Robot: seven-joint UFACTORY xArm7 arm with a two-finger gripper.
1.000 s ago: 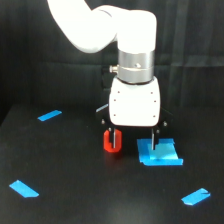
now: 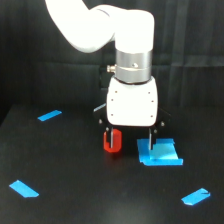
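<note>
A small red object (image 2: 114,142) stands on the dark table, just left of centre. To its right is a light-blue tray or box (image 2: 160,157), partly covered at its upper left by a dark finger. My gripper (image 2: 130,137) hangs under the white hand, its dark fingers spread wide and nothing visible between them. One finger overlaps the red object in this view and the other overlaps the blue tray. Whether either finger touches them, I cannot tell. The fingers are hard to make out against the dark background.
Blue tape strips lie flat on the table at the far left (image 2: 49,115), the near left (image 2: 24,189) and the near right (image 2: 196,197). Bare table fills the front and the left. A dark curtain (image 2: 30,60) hangs at the back.
The hand has shifted very slightly to the left. The red object and the blue tray look unmoved, and the fingers remain apart.
</note>
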